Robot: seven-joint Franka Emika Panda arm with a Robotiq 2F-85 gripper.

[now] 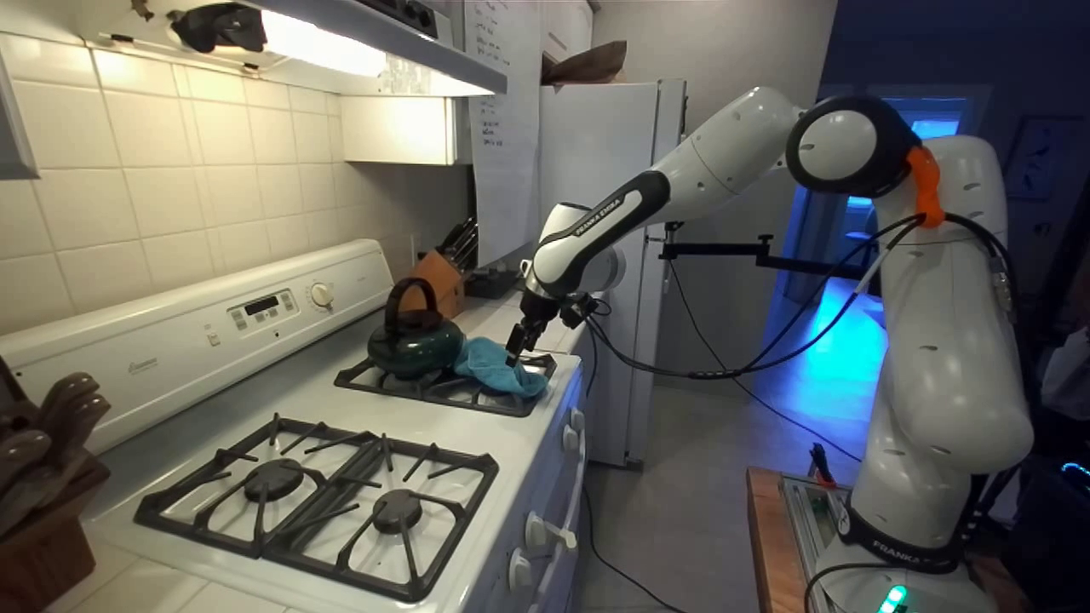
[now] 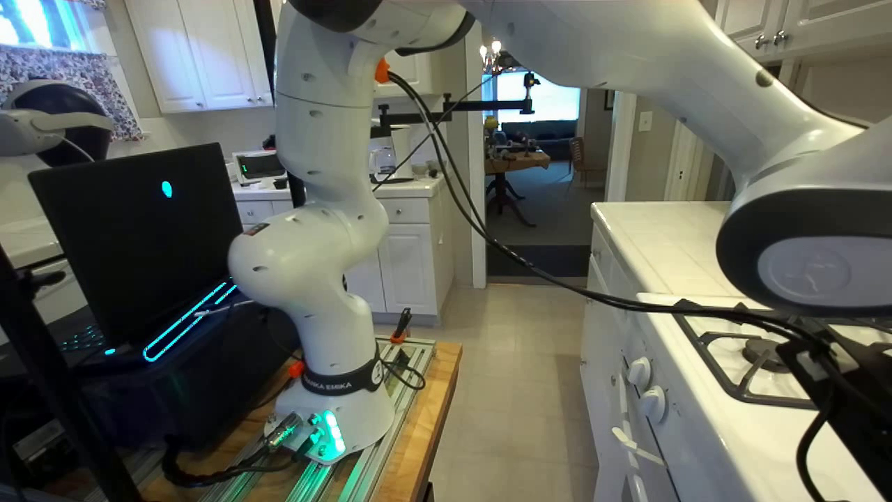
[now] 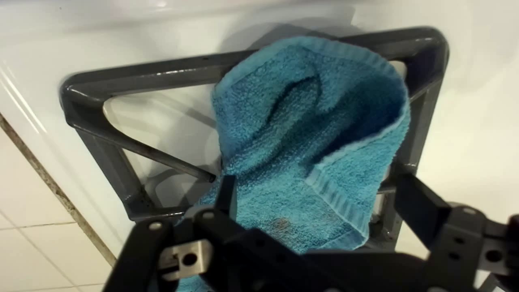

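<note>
A blue cloth (image 1: 497, 366) lies crumpled over the front of the far burner grate (image 1: 446, 397), beside the dark green kettle (image 1: 415, 347). The wrist view shows the cloth (image 3: 297, 146) from above, with one corner folded over and a small brownish stain. My gripper is open, its two fingers wide apart, and the cloth spans the view between them. In exterior view 1 the gripper (image 1: 516, 352) is right at the cloth's far side. Whether the fingertips touch the cloth, I cannot tell. Exterior view 2 does not show the cloth.
Nearer on the white stove is a bare double grate (image 1: 332, 501). A knife block (image 1: 437, 277) stands behind the kettle, another (image 1: 46, 475) at the near left. The range hood (image 1: 337, 46) overhangs the stove. The fridge (image 1: 603, 204) rises beyond the counter.
</note>
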